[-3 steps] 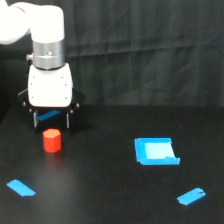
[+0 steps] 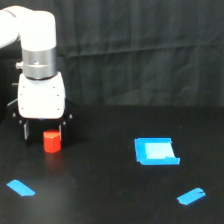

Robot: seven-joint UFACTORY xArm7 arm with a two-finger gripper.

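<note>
A small red block rests on the black table at the left. My white gripper hangs low over it, its dark fingers spread wide apart. The block appears below and between the fingertips, nearer the right one. It still looks to be resting on the table. How far the fingertips are from the block in depth is hard to tell.
A blue-taped square with a white middle lies on the right half of the table. Blue tape strips mark the front left and front right. A dark curtain hangs behind; the middle is clear.
My gripper has come down and slightly left, closer to the red block. It now covers the blue strip seen behind the block earlier. The block stays in the same place.
</note>
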